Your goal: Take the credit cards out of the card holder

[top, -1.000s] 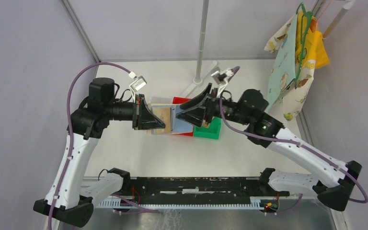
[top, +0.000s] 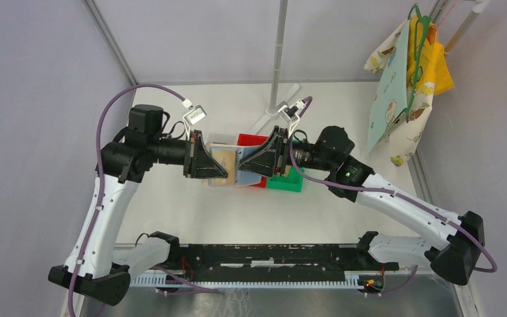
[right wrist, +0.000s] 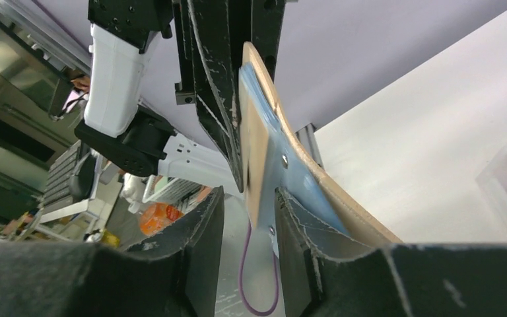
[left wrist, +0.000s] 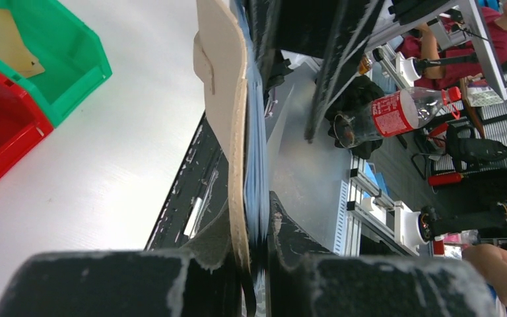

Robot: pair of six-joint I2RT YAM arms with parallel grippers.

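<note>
The card holder [top: 228, 165], tan outside with blue inner layers, is held in the air above the bins by my left gripper [top: 206, 170], shut on it. In the left wrist view it stands edge-on [left wrist: 241, 165] between the fingers. My right gripper [top: 254, 162] is at the holder's right side; in the right wrist view its fingers [right wrist: 198, 238] stand part open at the blue layers [right wrist: 300, 178] and a tan card-like piece [right wrist: 256, 152]. The tan card-like piece is between those fingertips.
A red bin [left wrist: 6, 155] and a green bin [left wrist: 79, 79] sit on the white table below. A white pole [top: 277, 59] stands behind, and cloth bags [top: 403, 92] hang at the back right. The table's front is clear.
My right gripper has moved left onto the holder's right side since a second ago. The left arm and holder have shifted only slightly.
</note>
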